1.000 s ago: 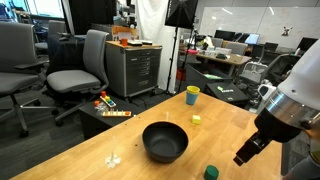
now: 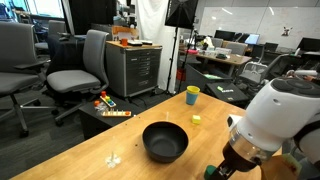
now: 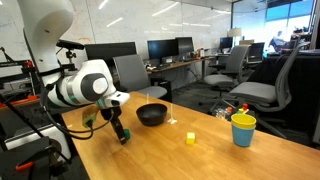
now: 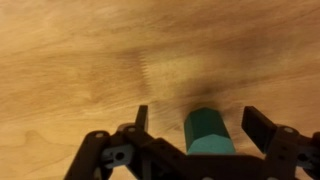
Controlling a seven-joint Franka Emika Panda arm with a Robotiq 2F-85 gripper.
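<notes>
A small dark green cylinder [image 4: 207,133] lies between the spread fingers of my gripper in the wrist view, nearer the right finger [image 4: 258,127]. Bare wood shows on both sides of it. In exterior view 1 the green cylinder [image 2: 209,172] is at the bottom edge, partly covered by the white arm. From the other side, the cylinder [image 3: 126,134] shows right at the fingertips, on the table. My gripper is open and low over the tabletop; whether a finger touches the cylinder I cannot tell.
A black bowl [image 2: 165,141] stands on the table [image 2: 75,160] close by. Farther off are a yellow block [image 3: 191,138] and a blue-and-yellow cup [image 3: 243,129]. A tray of colourful items [image 2: 104,110] sits at the table's edge. The front middle of the table is clear.
The arm has come down and toward the green cylinder, which was fully visible before and is now partly hidden behind the gripper. The bowl, block and cup have not moved.
</notes>
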